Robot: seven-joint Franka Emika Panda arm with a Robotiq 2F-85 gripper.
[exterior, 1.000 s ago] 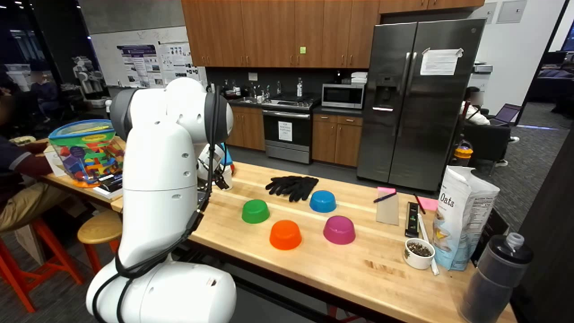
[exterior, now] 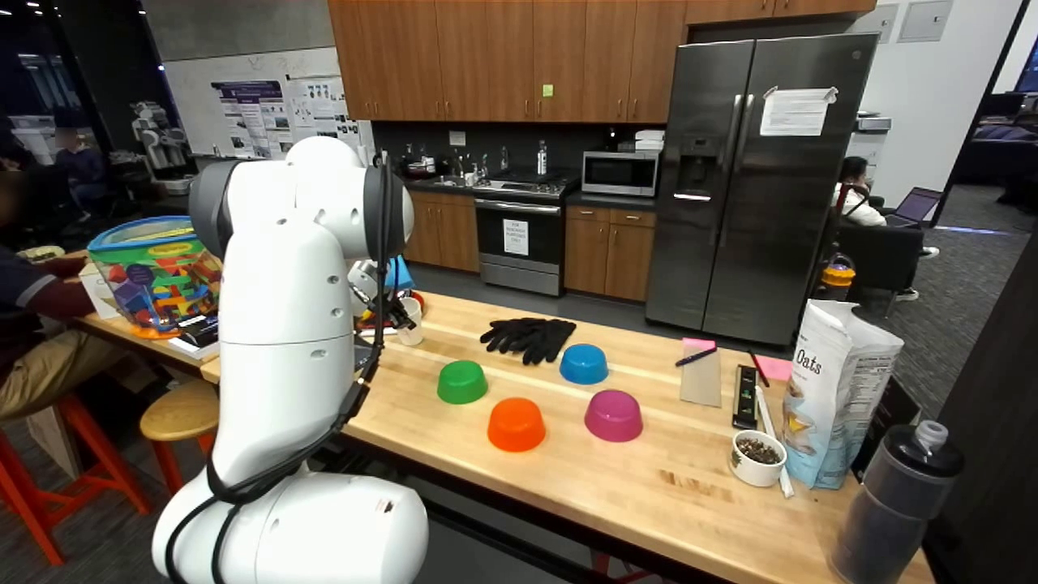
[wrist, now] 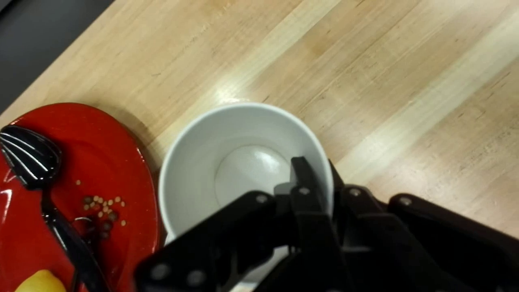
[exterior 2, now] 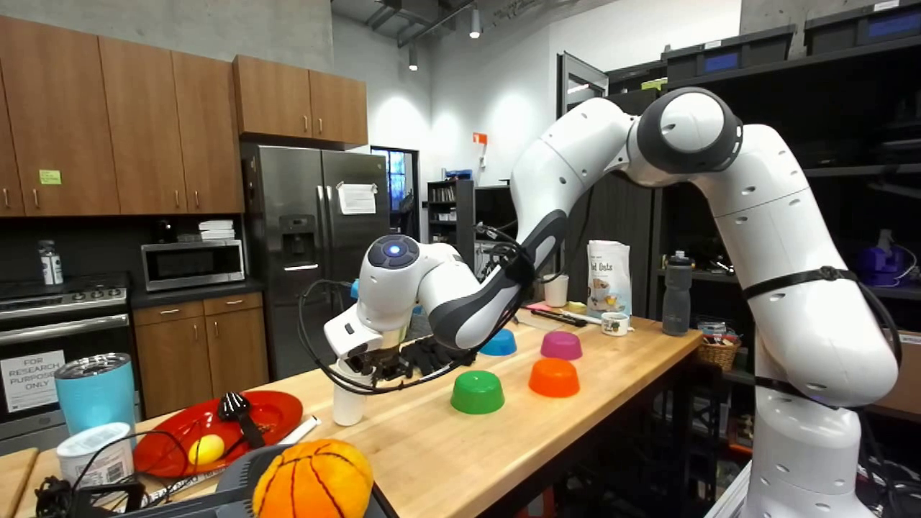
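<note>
A tall white cup [wrist: 194, 165], empty inside, stands upright beside the red plate [wrist: 116, 146] in the wrist view. My gripper is shut on the cup's right wall, with one black finger [wrist: 302, 170] inside and the other outside. In exterior view 2 the cup [exterior 2: 349, 404] appears to rest on the wooden table, below the wrist. The arm partly hides the cup [exterior: 413, 329] in exterior view 1.
The plate holds a black slotted spoon [wrist: 31, 155], a lemon [wrist: 41, 282] and small beads. Green [exterior: 462, 381], orange [exterior: 516, 424], blue [exterior: 584, 364] and purple [exterior: 614, 415] bowls sit mid-table. Black gloves [exterior: 528, 339] lie behind. An oats bag [exterior: 837, 394] stands far right.
In exterior view 1 the wrist has shifted slightly left and its tilt has changed, uncovering more of the white cup. The bowls and gloves have stayed put.
</note>
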